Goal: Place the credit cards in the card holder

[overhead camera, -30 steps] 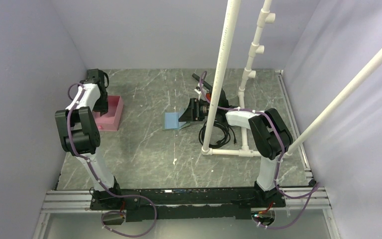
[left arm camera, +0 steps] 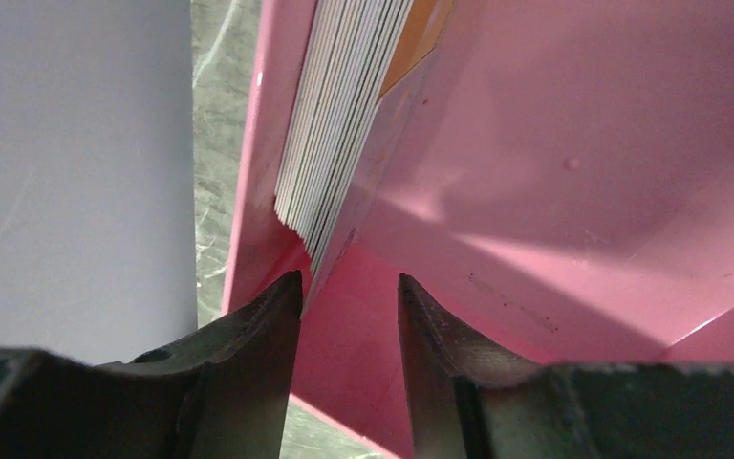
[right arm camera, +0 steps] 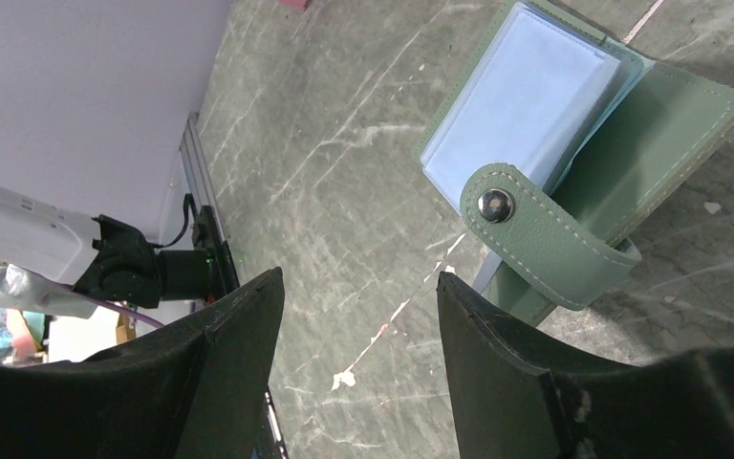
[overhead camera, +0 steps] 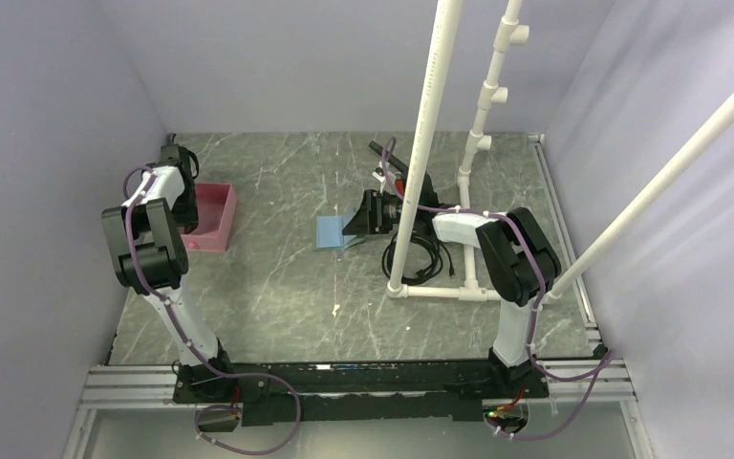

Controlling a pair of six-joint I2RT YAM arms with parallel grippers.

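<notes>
A row of cards (left arm camera: 339,115), mostly white-edged with an orange one on the inner side, leans along one wall of the pink box (overhead camera: 225,229). My left gripper hangs at that box, its fingers apart. The near end of the innermost card reaches the left fingertip (left arm camera: 290,290); whether they touch I cannot tell. The rest of the gap looks empty. The green card holder (right arm camera: 559,239), with a pale blue panel and a snap strap, lies spread on the table. Beside it, my right gripper is open and empty.
To the right of the holder, a coiled black cable (overhead camera: 419,273) lies near the white pipe frame (overhead camera: 419,153), one pole crossing in front of the right arm. Bare table (overhead camera: 272,287) separates the box from the holder.
The left gripper has shifted slightly left and toward the front over the pink box. The right arm, the card holder and the box show no visible movement.
</notes>
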